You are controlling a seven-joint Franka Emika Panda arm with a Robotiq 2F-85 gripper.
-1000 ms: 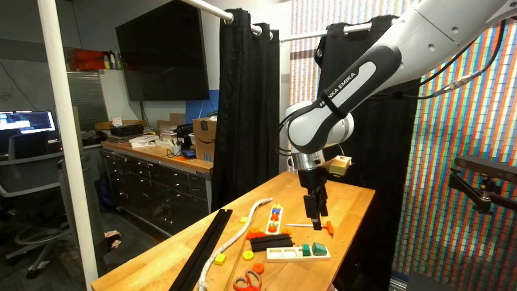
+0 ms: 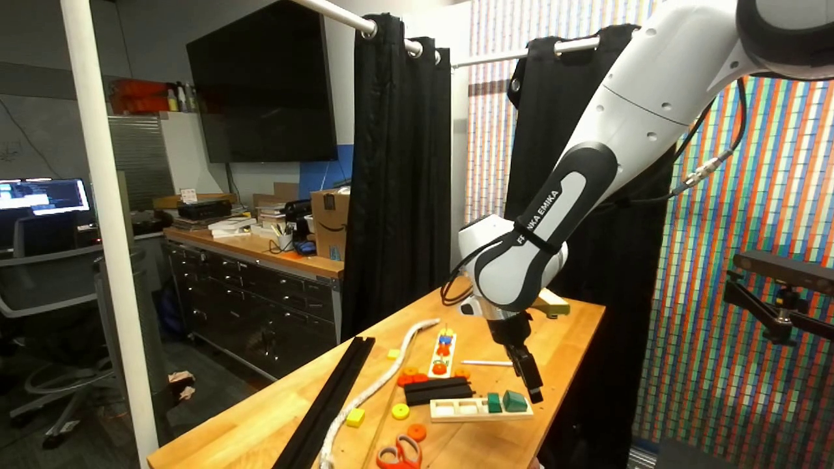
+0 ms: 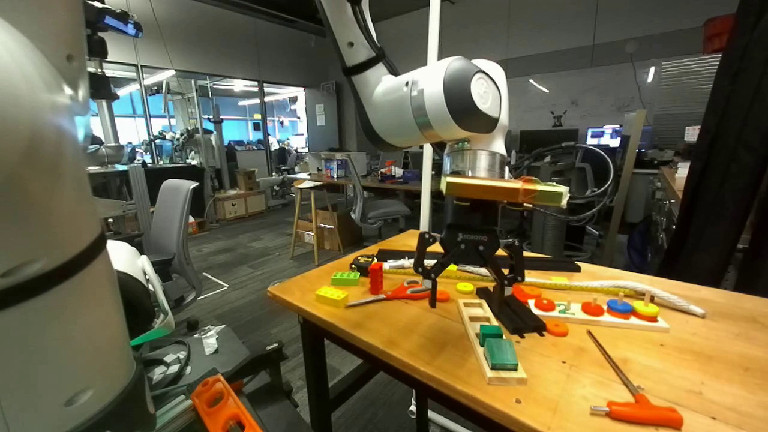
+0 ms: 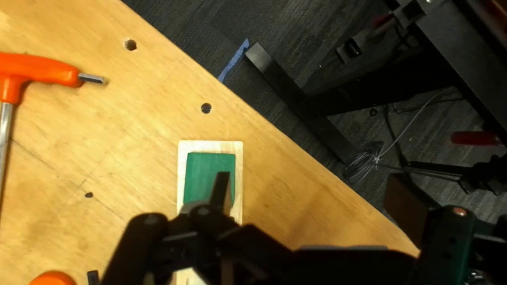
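Observation:
My gripper hangs above the table with its fingers wide open and nothing between the fingers. Below it lies a narrow wooden tray with square compartments. A larger green block sits at one end of the tray, and a smaller green block is in the compartment beside it. From the wrist view, one finger overlaps the larger green block, while the other finger is out past the tray's side, over the table edge. The smaller block is hidden there.
An orange T-handled hex key lies near the tray. Around it are a black rail piece, a ring-stacking board, scissors, and yellow, green and red bricks. The table edge runs close beside the tray.
In exterior view 1, my gripper has moved lower and slightly right, towards the green-block end of the tray, and tilted. It now covers the hex key's handle. Tray and blocks have not moved.

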